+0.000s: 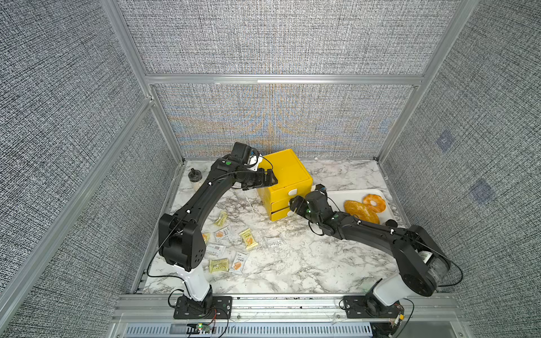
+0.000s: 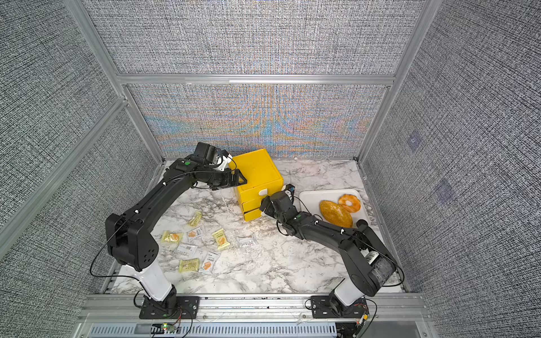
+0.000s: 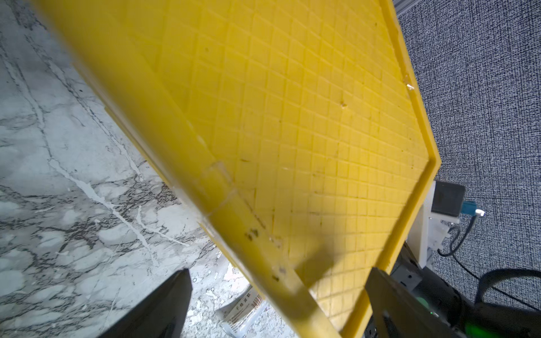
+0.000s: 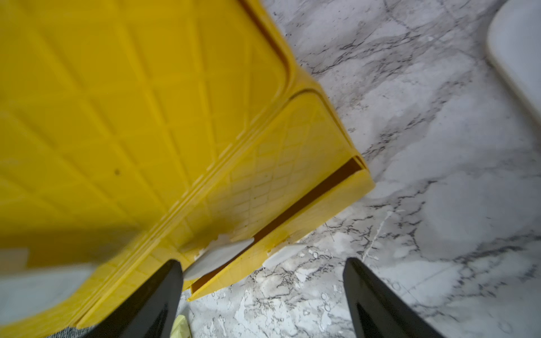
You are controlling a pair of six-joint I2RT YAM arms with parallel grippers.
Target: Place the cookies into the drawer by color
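Note:
A yellow drawer box with white handles stands mid-table. At its upper left edge my left gripper is open; in the left wrist view, the box edge passes between its fingers. Before the drawer fronts is my right gripper, its fingers apart. In the right wrist view a middle white handle lies near the left finger, and a dark gap shows above the lowest drawer front. Yellow-wrapped cookies and white-wrapped cookies lie front left; the left arm partly covers one in the top left view.
A white tray at the right holds a bread loaf and a ring-shaped bread. Behind the left arm stands a black-topped jar. Bare marble tabletop lies at front centre and right.

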